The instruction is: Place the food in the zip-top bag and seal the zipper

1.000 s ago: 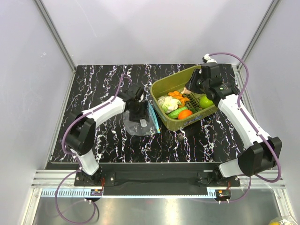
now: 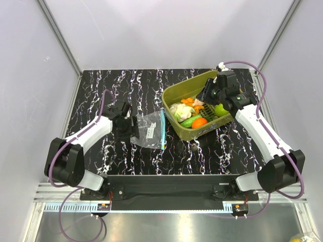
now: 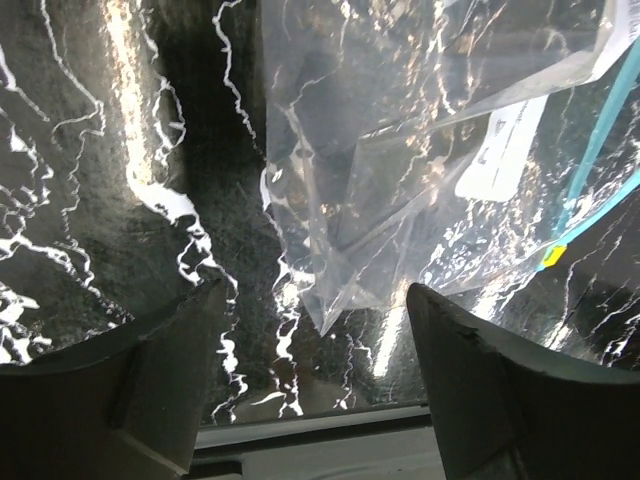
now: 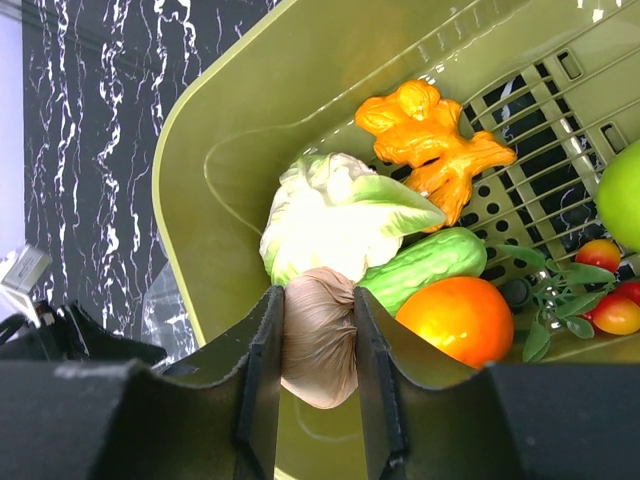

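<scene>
In the top view a clear zip top bag [image 2: 149,132] with a blue zipper lies flat left of the green basket [image 2: 174,91]. My left gripper is open over the bag's lower left corner, nothing held. My right gripper is shut on a tan, wrinkled food item [image 4: 318,350] over the basket. Inside the basket are a cauliflower [image 4: 320,210], an orange ginger-like piece [image 4: 435,140], a cucumber [image 4: 425,265], an orange round fruit [image 4: 455,322], small tomatoes [image 4: 615,312] and a green fruit [image 4: 625,195].
The black marbled table [image 2: 101,85] is clear behind the bag and in front of the basket. Rails and pale walls border it on the sides and back.
My left arm has drawn back to the left and toward the front, and the bag has shifted slightly left. The right arm has lowered or shifted very slightly.
</scene>
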